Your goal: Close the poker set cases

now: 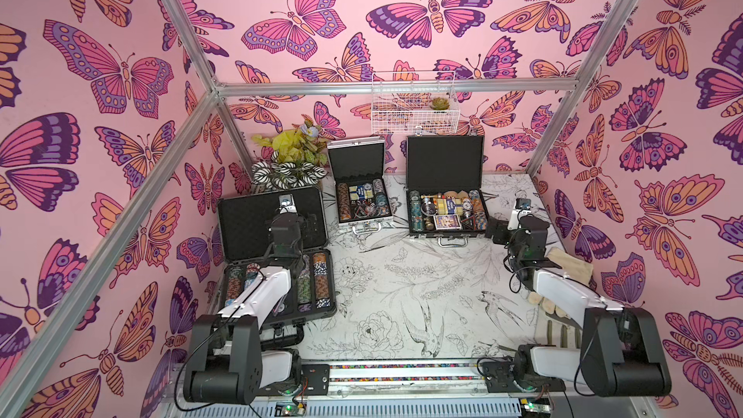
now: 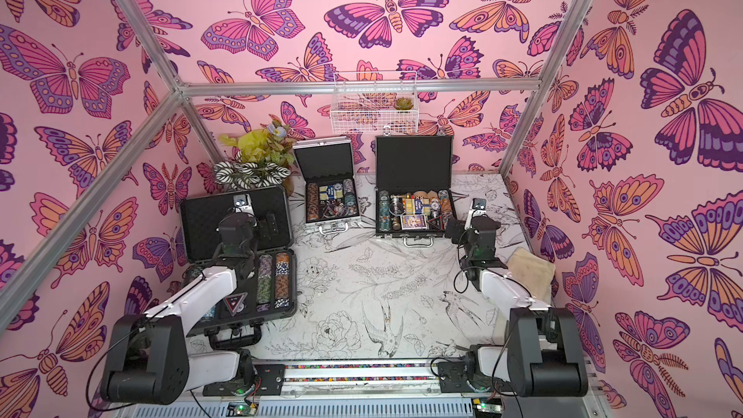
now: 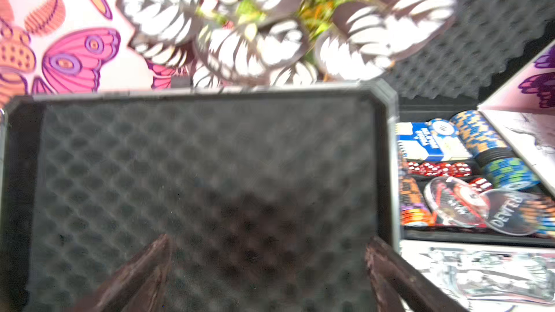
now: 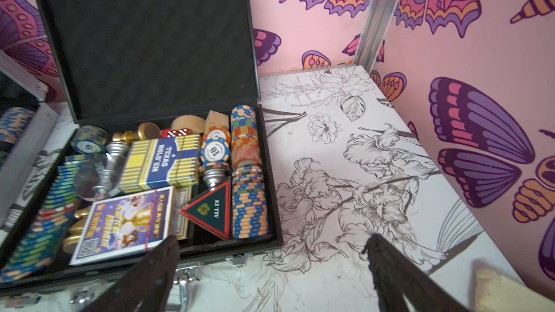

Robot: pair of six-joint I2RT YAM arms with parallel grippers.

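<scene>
Three poker set cases stand with their lids up. The large black case [image 1: 334,308] is at the left, and its foam-lined lid [image 3: 202,156] fills much of the left wrist view. A small silver case [image 1: 370,223] sits at the back middle. Right of it, another black case [image 4: 271,242] holds chips and cards. In front of the large lid hangs my left gripper, open with nothing between its fingers. My right gripper is open and empty, toward the front right of the right-hand case, over the table.
Leafy plants [image 1: 290,162] stand behind the left case. A white wire rack [image 1: 414,112] is on the back wall. Gloves [image 1: 571,264] lie at the right edge. The middle of the table [image 1: 418,294] is clear.
</scene>
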